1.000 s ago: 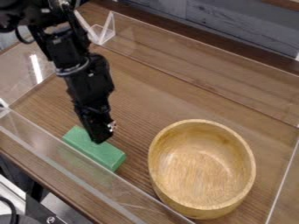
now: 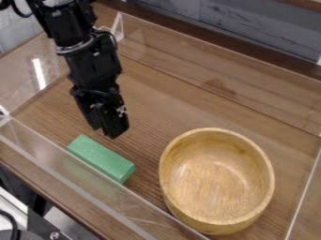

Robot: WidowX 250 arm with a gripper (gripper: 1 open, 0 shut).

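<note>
My black gripper (image 2: 107,120) hangs over the wooden surface on the left, open, with nothing visible between its fingers. Just below it lies a green rectangular block (image 2: 100,158), apart from the gripper. A pale yellow, round bowl (image 2: 216,219) sits to the right of the block and appears empty.
Clear plastic walls edge the wooden surface (image 2: 213,94), running along the left front and far sides. The middle and back of the surface are free.
Compared with a second ago, the gripper is higher and farther from the green block, which now shows more fully. The block and bowl have not moved.
</note>
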